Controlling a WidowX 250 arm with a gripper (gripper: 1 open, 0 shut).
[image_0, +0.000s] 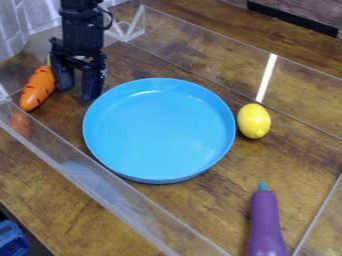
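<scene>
My black gripper hangs at the upper left, its fingers open, pointing down just right of an orange toy carrot. A large blue plate lies in the middle of the wooden table, to the right of the gripper. Whether anything sits between the fingers is hard to make out; none shows.
A yellow lemon-like toy lies right of the plate, and a purple toy eggplant at the bottom right. A clear plastic wall runs along the left. A blue object shows at the lower left edge.
</scene>
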